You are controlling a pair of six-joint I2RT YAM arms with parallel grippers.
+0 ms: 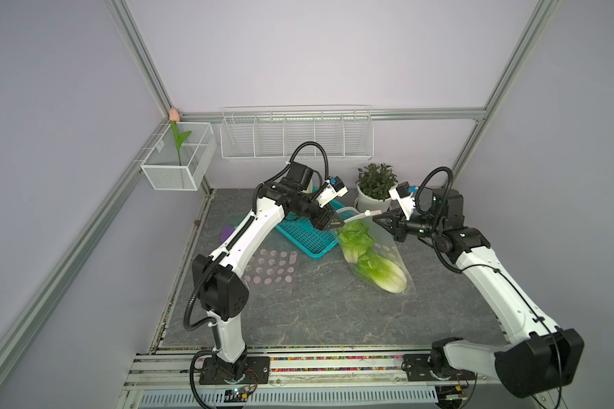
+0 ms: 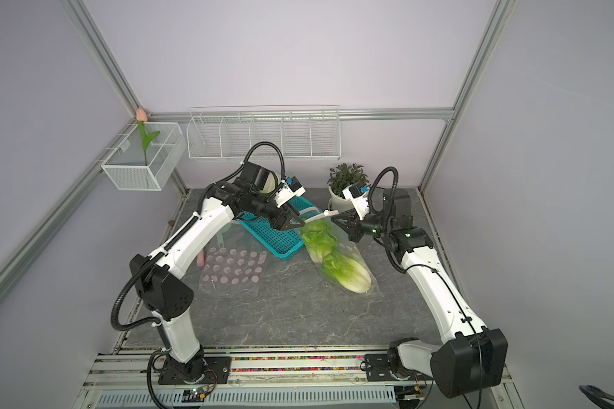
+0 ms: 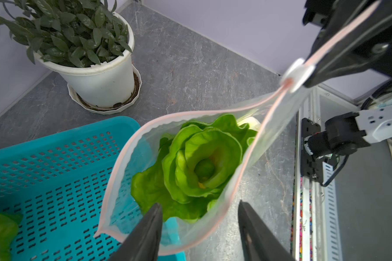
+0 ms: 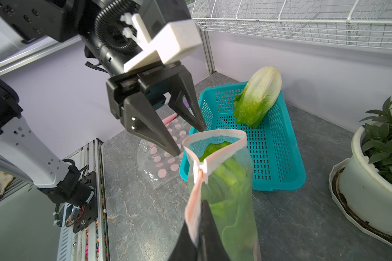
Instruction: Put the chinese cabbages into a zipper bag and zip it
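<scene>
A clear zipper bag with a pale pink seal hangs upright, two Chinese cabbages point(image 1: 382, 272) inside; its mouth gapes over green leaves point(image 3: 204, 165) in the left wrist view. My right gripper is shut on one end of the bag's seal, beside the white slider point(image 3: 298, 74). My left gripper stands open at the other end of the mouth, the rim between or just beyond its fingertips. Another cabbage point(image 4: 257, 95) lies in the turquoise basket point(image 4: 287, 169).
A potted plant point(image 1: 375, 194) stands behind the bag. A pink-dotted bag point(image 4: 159, 165) lies left on the counter. Wire racks point(image 1: 296, 136) hang on the back wall. The front counter is clear.
</scene>
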